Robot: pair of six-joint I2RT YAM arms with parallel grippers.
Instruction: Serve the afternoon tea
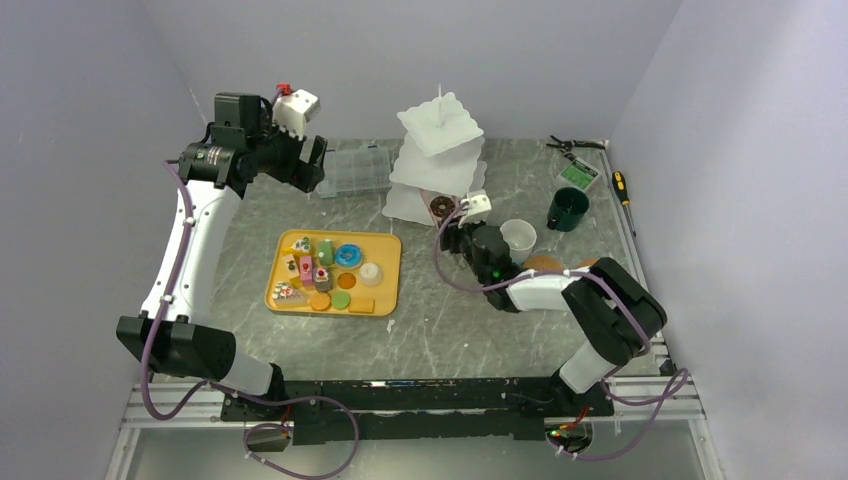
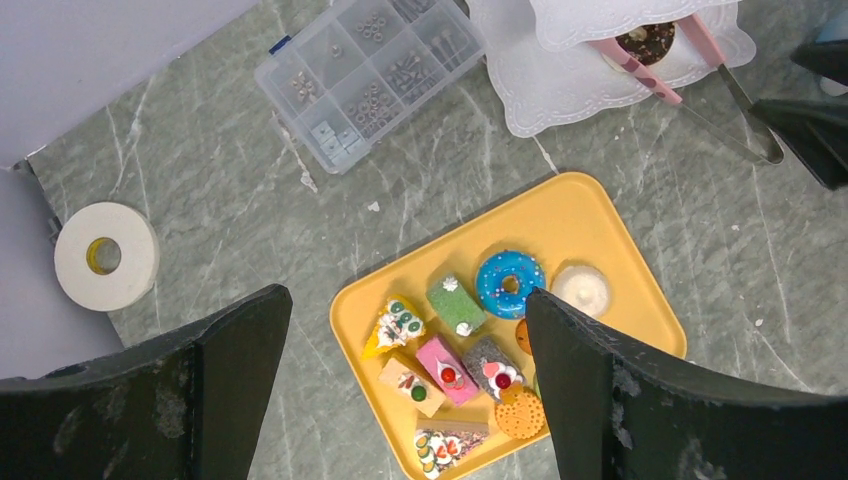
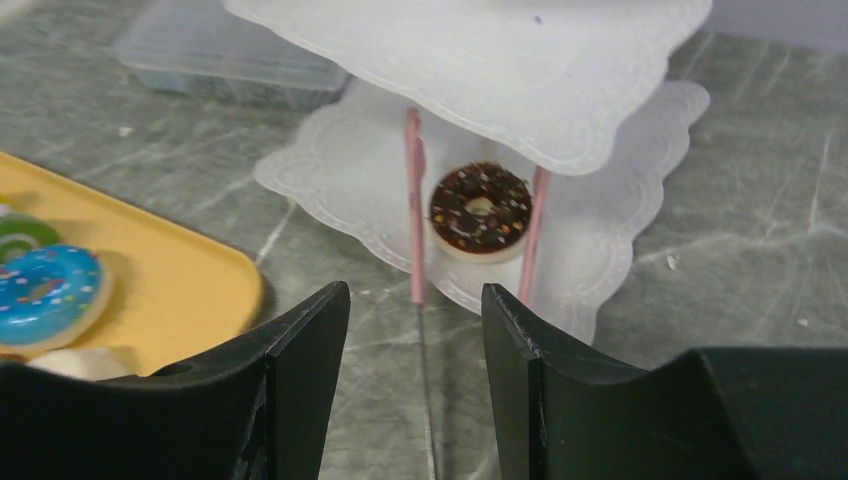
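Note:
A chocolate donut (image 3: 480, 212) sits on the lowest white scalloped stand tier (image 3: 330, 180), with pink-handled metal tongs (image 3: 416, 250) straddling it. My right gripper is just in front, over the tongs, fingers apart with nothing visibly held. My left gripper hangs open and empty above the back left, over the yellow tray (image 1: 385, 275), which holds several sweets, including a blue donut (image 2: 510, 285) and a pink cake (image 2: 446, 370).
A clear parts box (image 1: 355, 170) lies behind the tray. A white cup (image 1: 518, 235), green mug (image 1: 568, 205), brown coasters, pliers and screwdriver are on the right. The front centre is clear.

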